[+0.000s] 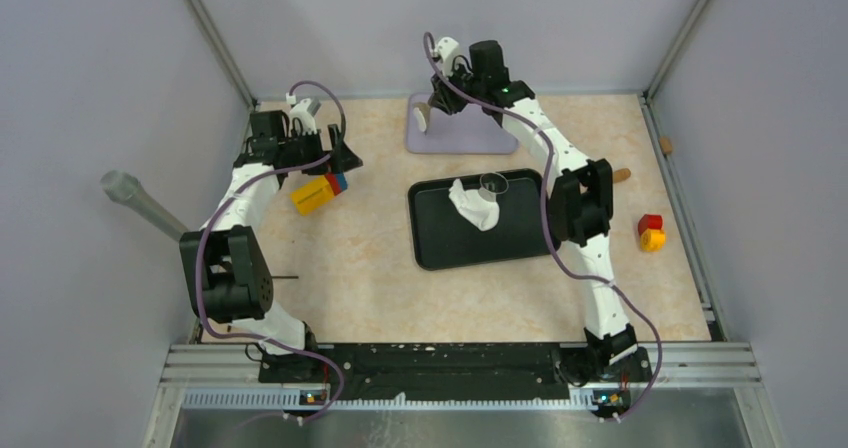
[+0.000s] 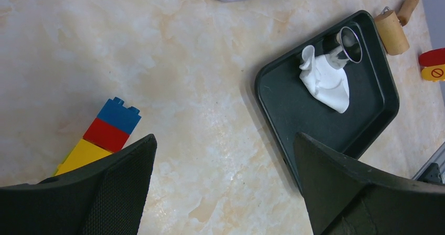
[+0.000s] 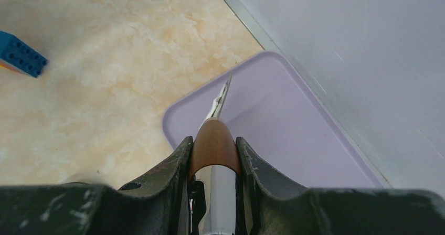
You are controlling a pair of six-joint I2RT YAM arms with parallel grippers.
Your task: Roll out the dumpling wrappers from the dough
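Over the lilac board at the back, my right gripper is shut on a brown-handled tool. Its thin pale blade points down at the board's left part; whether it touches cannot be told. My left gripper hangs open above the left of the table, empty between its fingers. In the black tray lie a white, crumpled, soft piece and a metal cup. A wooden rolling pin is right of the tray, mostly under my right arm in the top view.
Yellow, red and blue toy blocks sit under the left gripper. Red and yellow blocks stand at the right edge. The table's front and the space between the left blocks and the tray are clear.
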